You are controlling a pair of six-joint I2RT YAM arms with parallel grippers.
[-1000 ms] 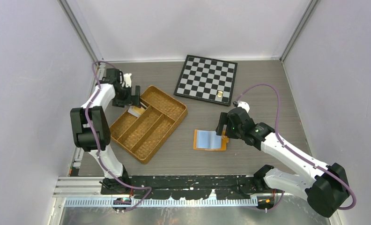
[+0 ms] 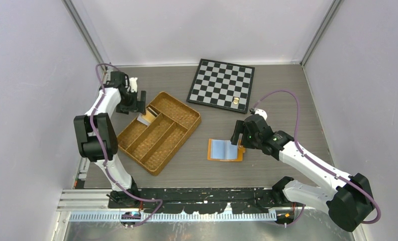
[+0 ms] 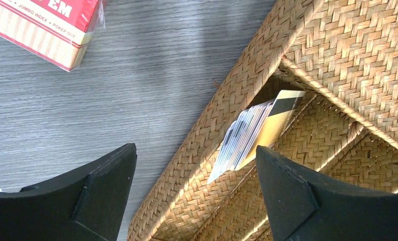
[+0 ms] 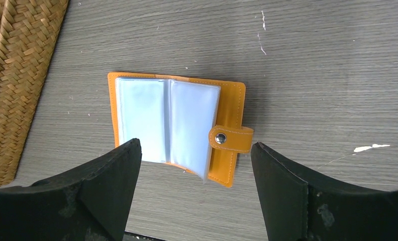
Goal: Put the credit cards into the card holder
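A fanned stack of credit cards (image 3: 260, 131), white-edged with a gold card on one side, leans in the narrow outer compartment of the wicker tray (image 2: 181, 140). Above that tray's left edge hangs my left gripper, open, with nothing between its fingers. In the left wrist view its right fingertip lies close to the cards' lower end; whether it touches them I cannot tell. The orange card holder (image 4: 232, 108) lies spread on the table with clear sleeves and a snap strap. Over it is my right gripper, open and empty.
A chessboard (image 2: 222, 83) with a small round gold item on it lies at the back. In the left wrist view a red-and-white card box (image 3: 51, 25) rests outside the tray. Bare table surrounds the holder.
The right arm, tray and holder look unmoved.
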